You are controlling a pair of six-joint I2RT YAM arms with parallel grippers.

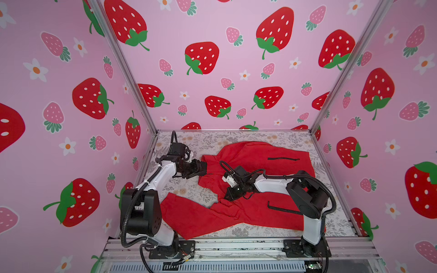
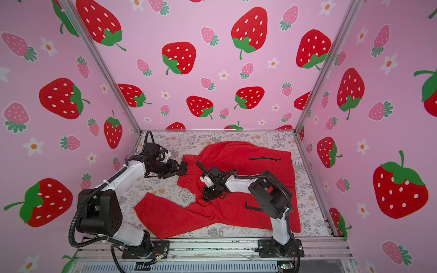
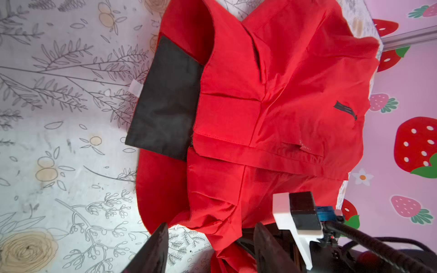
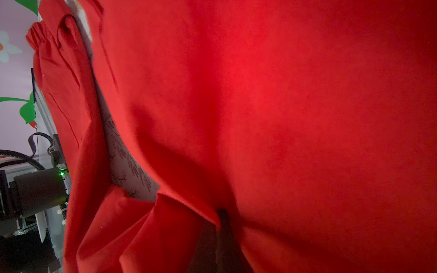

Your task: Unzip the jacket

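The red jacket is spread across the table, its neck end toward the left and one sleeve stretched along the front. A black patch shows inside the collar. My left gripper is open, beside the collar, with no cloth held between its fingers. Over the middle of the jacket front, my right gripper points down, shut. In the right wrist view, red fabric creases run together at its dark fingertips, with a fold caught there. The main zipper and its pull are hidden from every view.
Two black strips, the upper strip and lower strip, mark the jacket body. Patterned table is bare to the left of the collar. Strawberry-printed walls enclose the sides and back.
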